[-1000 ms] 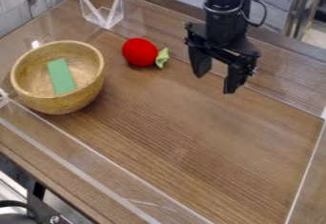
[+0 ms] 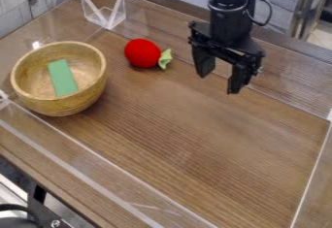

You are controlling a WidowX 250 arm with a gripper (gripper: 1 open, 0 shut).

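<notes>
The black robot arm hangs from the top centre of the camera view, its gripper (image 2: 223, 72) over bare table at the upper right, with two dark fingers pointing down and apart. I see nothing held between them. A red round object (image 2: 142, 51) with a small green part lies to the left of the gripper. A wooden bowl (image 2: 85, 70) at the left holds a green rectangular block (image 2: 62, 81).
A clear plastic V-shaped piece (image 2: 103, 11) stands at the upper left. The wooden table (image 2: 195, 164) is bare across the centre, right and front. Dark cables show at the bottom left corner.
</notes>
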